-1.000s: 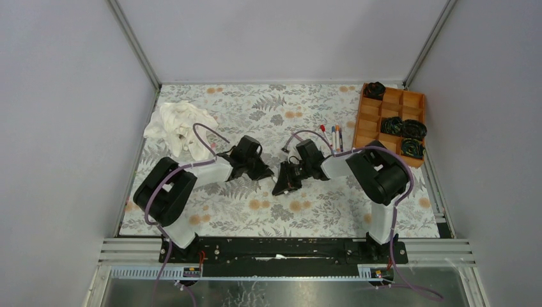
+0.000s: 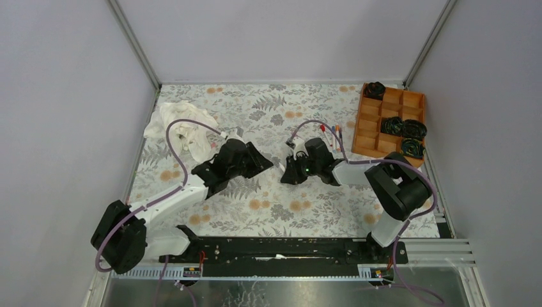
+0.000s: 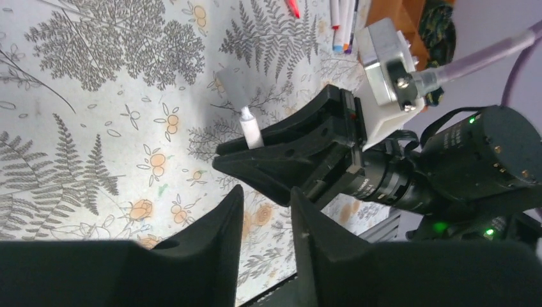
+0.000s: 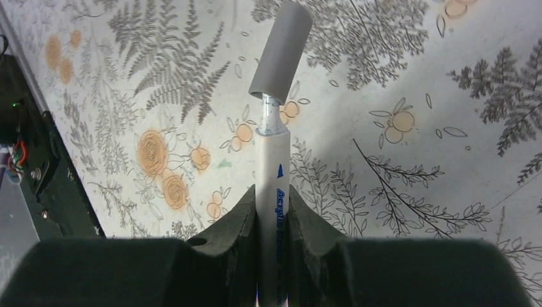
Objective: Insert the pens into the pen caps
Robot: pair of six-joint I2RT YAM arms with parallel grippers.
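A white pen (image 4: pixel 273 185) with blue lettering is clamped in my right gripper, its tip end pointing outward. At that tip sits a grey cap (image 4: pixel 281 51), its mouth around the pen's narrow neck and its axis tilted from the pen's. The left wrist view shows the same grey cap (image 3: pixel 232 87) and white pen (image 3: pixel 252 130) angled to each other; how deep the tip goes is hidden. My left gripper (image 2: pixel 267 165) stands open, apart from the cap, with nothing between its fingers.
Several markers (image 2: pixel 337 137) and a red cap (image 2: pixel 323 128) lie behind the right arm. A wooden compartment tray (image 2: pixel 364 131) with dark coils is at the right, a white cloth (image 2: pixel 182 125) at the back left. The middle of the table is otherwise clear.
My left gripper was close against the right one at the cap; it has opened and drawn back left. Before that, its fingers had closed at the grey cap without getting hold of it. The right gripper, holding the pen, has shifted slightly right.
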